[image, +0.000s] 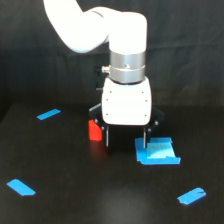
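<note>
The small red block (95, 131) stands on the dark table, left of my gripper. White-bodied and pointing down, the gripper (126, 138) hangs low with its fingers spread apart, so it looks open. I see nothing held between them. Its left finger is close to the block's right side; whether they touch cannot be told. A square marked in blue tape (157, 160) lies to the right, with a pale centre, partly behind the right finger.
Strips of blue tape lie on the table at the back left (49, 114), the front left (20, 187) and the front right (191, 196). A dark curtain (35, 60) hangs behind. The front middle of the table is clear.
</note>
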